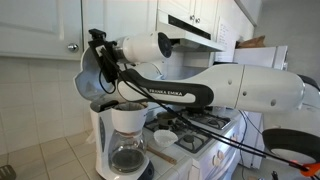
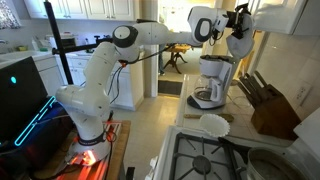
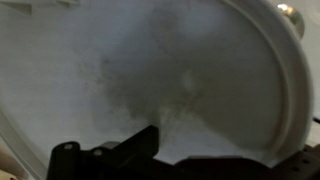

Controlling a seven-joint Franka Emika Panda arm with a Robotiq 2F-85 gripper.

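A white coffee maker with a glass carafe stands on the counter. Above its back a white rounded, lid-like piece stands upright; exterior view 2 shows this lid-like piece just under my gripper. In exterior view 1 my gripper is high beside that piece, close to the cabinet. A smudged, pale round surface with a raised rim fills most of the wrist view, behind my dark fingers at the bottom edge. Whether they touch or grip it cannot be told.
Upper cabinets crowd the gripper. A white paper coffee filter lies right of the carafe, near the stove. A knife block stands by the wall. Tiled counter left of the coffee maker is clear.
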